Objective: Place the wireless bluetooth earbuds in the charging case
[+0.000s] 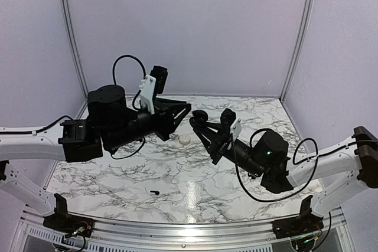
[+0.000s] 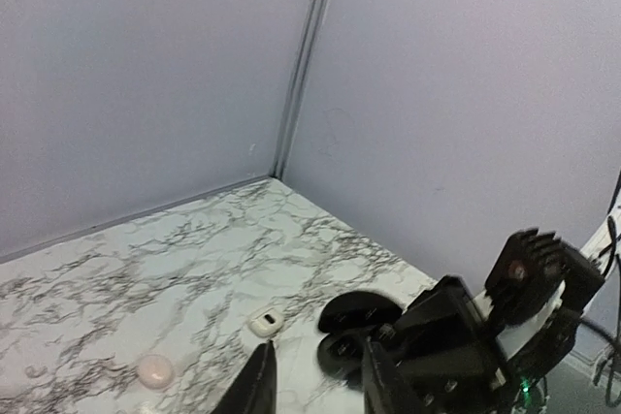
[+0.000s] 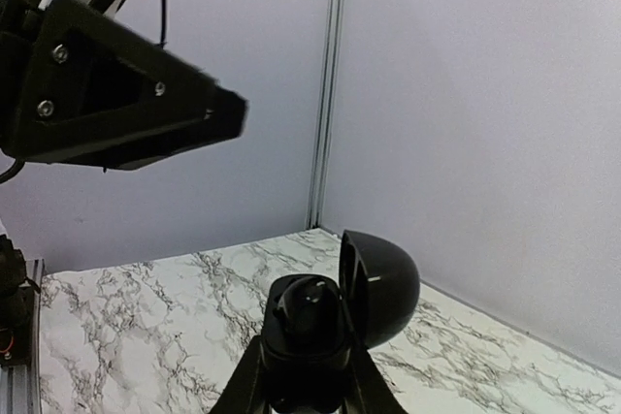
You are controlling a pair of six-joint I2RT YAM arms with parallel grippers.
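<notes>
My right gripper [image 1: 201,131] is shut on the black charging case, held up over the table with its lid raised; in the left wrist view the case [image 2: 344,356] is seen at the right. My left gripper [image 1: 186,110] is up and to the left of the case, apart from it. Its fingertips, at the bottom of the left wrist view [image 2: 315,385], stand apart with nothing visible between them. Whether earbuds sit inside the case I cannot tell.
On the white marbled table lie a pale pink round object [image 2: 155,370], a small white object [image 2: 267,320] and a small dark item [image 1: 155,192] near the front. Walls bound the back and sides.
</notes>
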